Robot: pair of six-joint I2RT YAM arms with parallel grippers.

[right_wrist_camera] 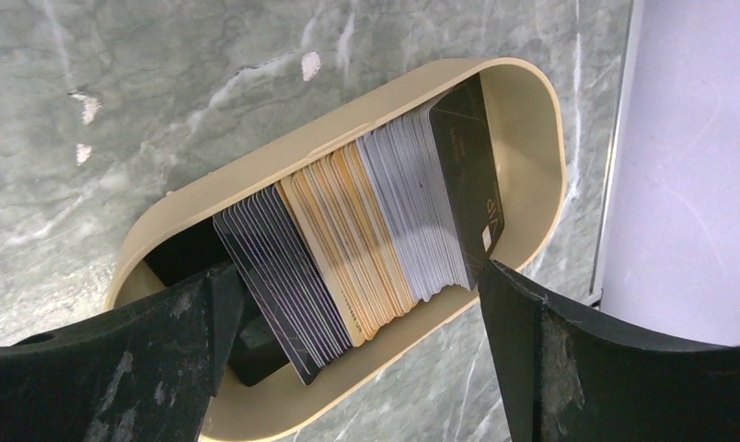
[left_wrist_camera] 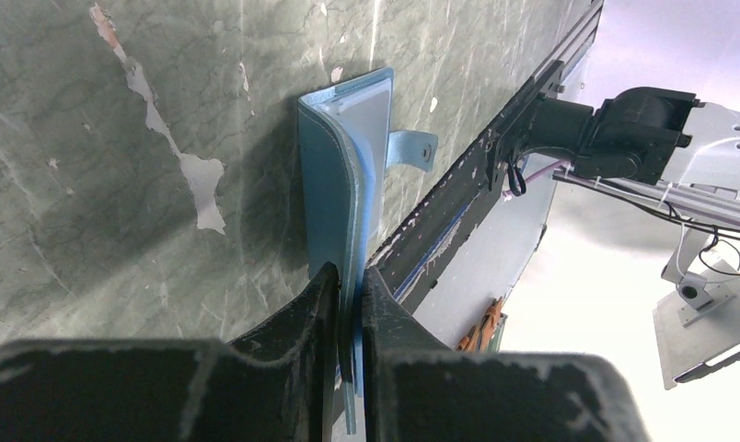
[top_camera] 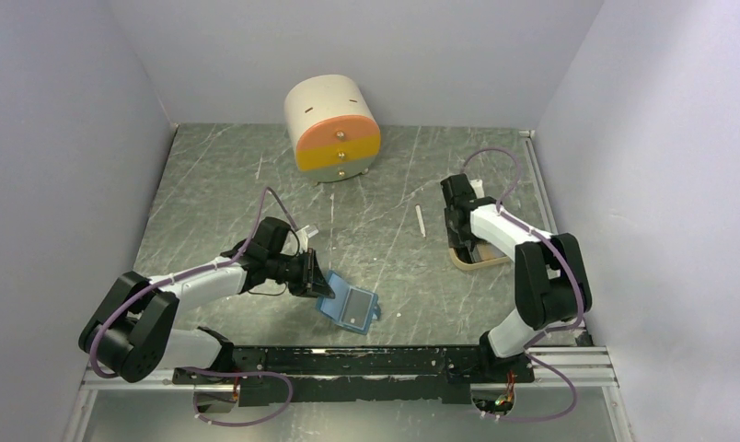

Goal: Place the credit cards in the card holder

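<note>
The blue card holder [top_camera: 355, 306] stands open on the table at the front, with a strap tab on its right side. Its cover flap [left_wrist_camera: 334, 184] runs between the fingers of my left gripper, which is part open and still moving. On the right side of the table, a tan oval box [right_wrist_camera: 256, 170] holds several cards standing in a leaning row: black cards [right_wrist_camera: 279, 276], orange-cream cards [right_wrist_camera: 352, 239], pale lilac cards [right_wrist_camera: 412, 203]. Above the box my right gripper stands open, fingers on either side of the row, nothing held.
A small rounded cabinet [top_camera: 334, 115] with coloured drawers stands at the back. A thin white stick [top_camera: 420, 221] lies left of the box. Between the holder and the box the table [top_camera: 412, 285] is clear.
</note>
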